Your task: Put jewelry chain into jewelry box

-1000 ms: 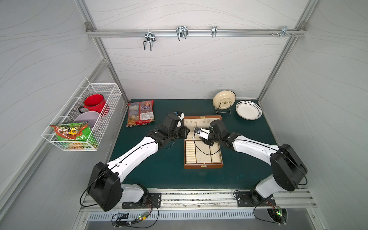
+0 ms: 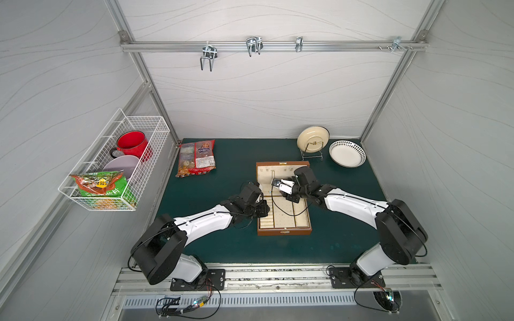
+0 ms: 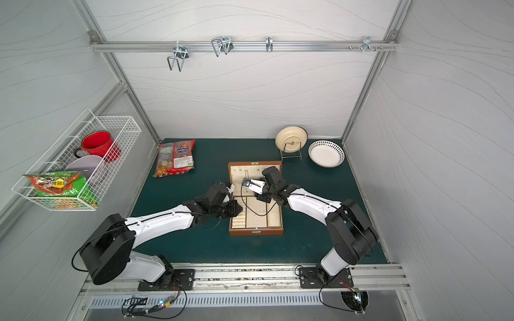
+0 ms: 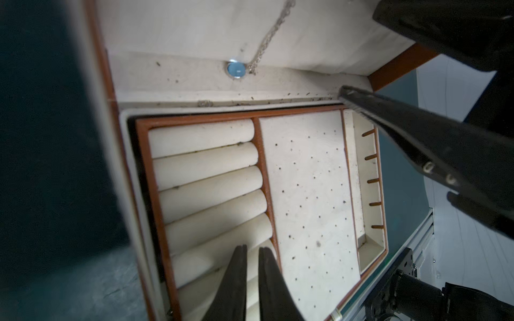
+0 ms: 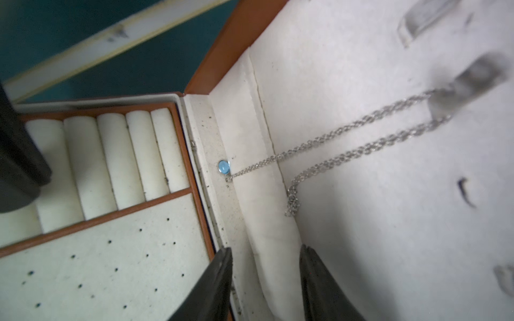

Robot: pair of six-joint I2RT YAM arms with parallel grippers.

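The jewelry box (image 2: 284, 232) lies open, its ring rolls, flat pads and slotted compartment bare. A silver chain (image 5: 353, 128) is looped over a clear hook (image 5: 468, 85) on the lid. Its lower end and blue pendant reach the lid's bottom edge; the chain (image 4: 273, 34) shows there in the left wrist view too. My left gripper is over the ring rolls, tips slightly apart and nothing between them. Near the hinge, my right gripper stands open and empty, below the chain and apart from it.
A snack bag (image 2: 196, 158) lies at the back left; a plate on a stand (image 2: 313, 140) and a white bowl (image 2: 347, 154) are at the back right. The wire basket (image 2: 114, 160) hangs on the left. The front table is clear.
My left gripper has come toward the front, from beside the lid to over the box's left compartment. The right arm has hardly moved.
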